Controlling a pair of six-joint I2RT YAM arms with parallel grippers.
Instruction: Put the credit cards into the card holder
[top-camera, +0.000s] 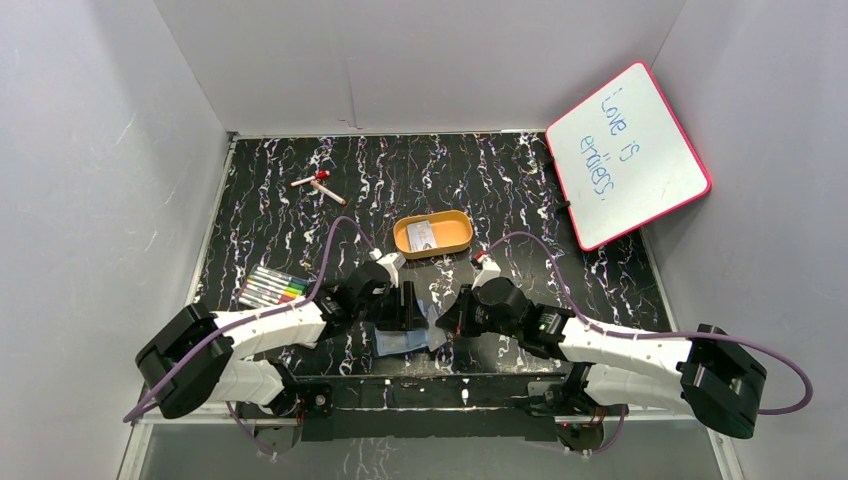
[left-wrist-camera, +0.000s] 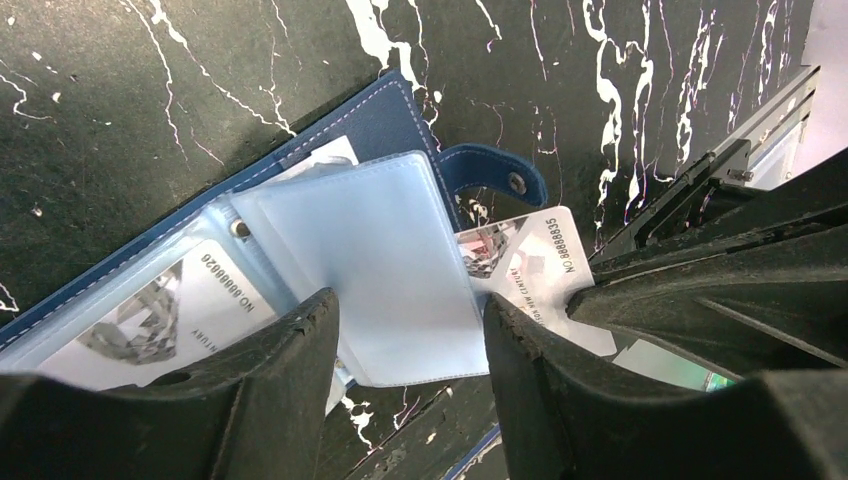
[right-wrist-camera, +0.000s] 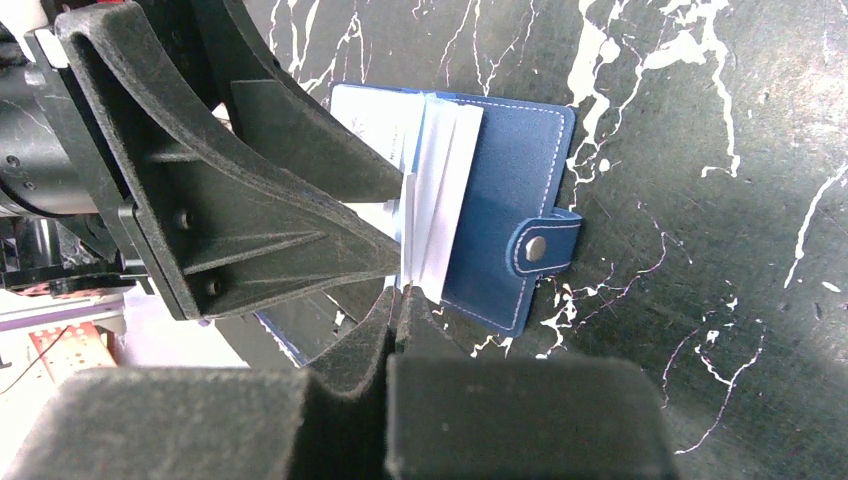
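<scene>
The blue card holder (top-camera: 400, 341) lies at the table's front, its clear sleeves standing partly raised. In the left wrist view, a white credit card (left-wrist-camera: 545, 255) shows at the side of a clear sleeve (left-wrist-camera: 385, 265), part of it behind or inside; its depth cannot be told. My right gripper is shut on that card's outer edge, seen nearly edge-on in the right wrist view. My left gripper is open, its fingers spread in front of the raised sleeve. Another card (left-wrist-camera: 165, 310) shows in a lower clear pocket. The holder's strap (left-wrist-camera: 495, 172) is unfastened.
Behind the grippers stands an orange tray (top-camera: 458, 240) with a card (top-camera: 421, 236) inside. Colored markers (top-camera: 272, 287) lie at left, loose ones (top-camera: 328, 191) farther back. A whiteboard (top-camera: 630, 155) leans at right. The back of the table is mostly clear.
</scene>
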